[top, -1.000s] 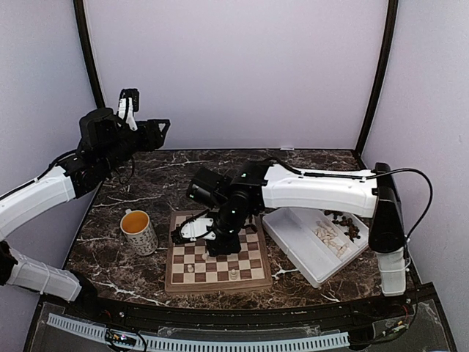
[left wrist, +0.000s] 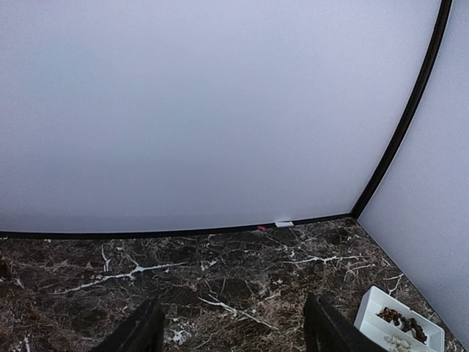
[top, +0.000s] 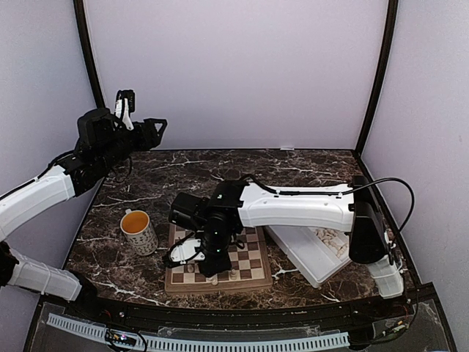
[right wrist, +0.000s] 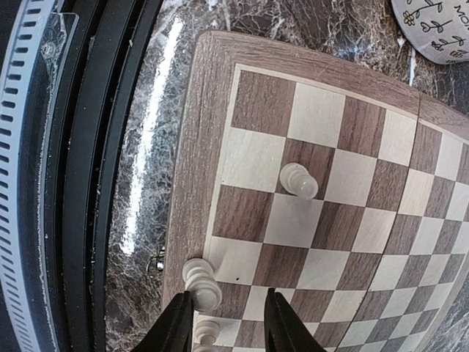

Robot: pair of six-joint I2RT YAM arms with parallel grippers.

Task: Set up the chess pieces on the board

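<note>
The wooden chess board lies at the front middle of the table. In the right wrist view a tall white piece stands near the board's edge, its base overlapping the wooden border. My right gripper is open above the board, with that piece close by its left finger and not gripped. A second white piece is partly cut off at the bottom. Another white piece rests on a dark square. My left gripper is open and empty, raised at the left, far from the board.
A patterned mug with an orange inside stands left of the board. To the board's right is a white tray holding loose pieces, partly hidden by the right arm. Bare marble lies behind the board.
The right gripper has come nearer the board's front edge and opened. The tall white piece it was holding now stands at the border. The left arm has barely moved.
</note>
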